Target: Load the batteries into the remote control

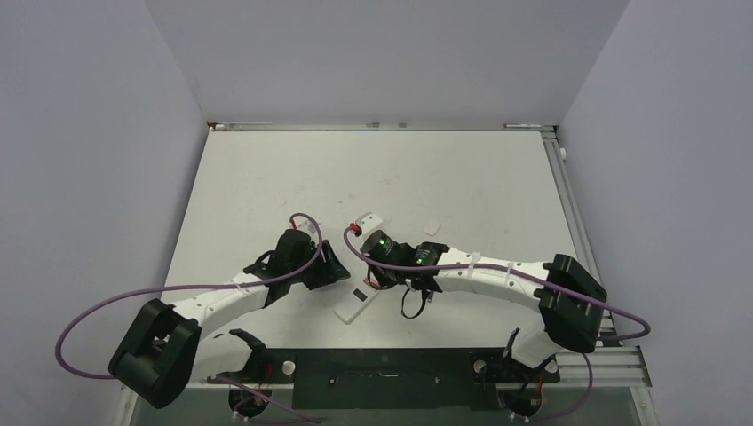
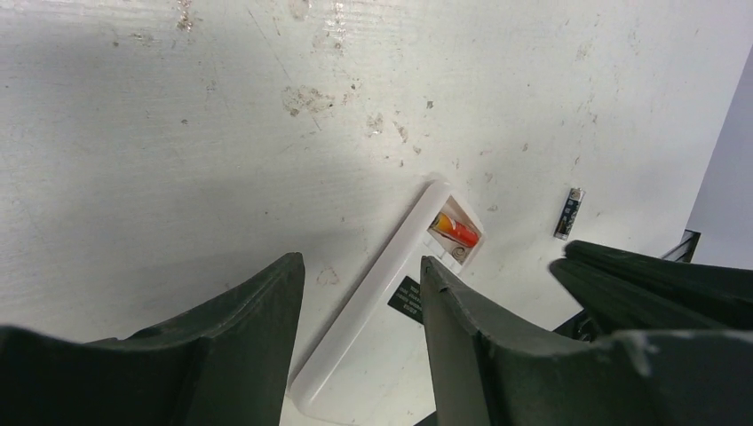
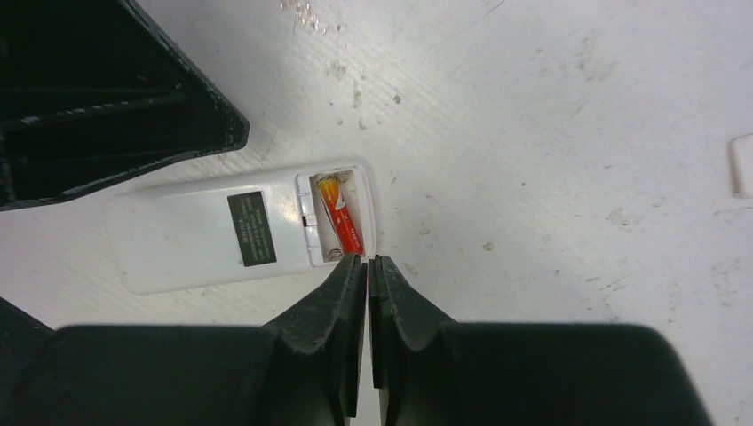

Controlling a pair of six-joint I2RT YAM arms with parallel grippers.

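The white remote control [image 3: 191, 257] lies back up on the table, its battery compartment open at one end. Inside sits an orange-and-red battery [image 3: 342, 217], slightly slanted in the bay. A dark battery [image 2: 569, 213] lies loose on the table, on the other side of the remote from my left gripper. My left gripper is partly open above the remote's side, nothing between its fingers. My right gripper is shut at the compartment's outer edge. A thin sliver of red shows between its tips.
A small white piece [image 1: 431, 228] rests on the table behind my right arm. Both grippers stand close together over the remote, with cables looping above them. The back half of the white table [image 1: 373, 164] is clear.
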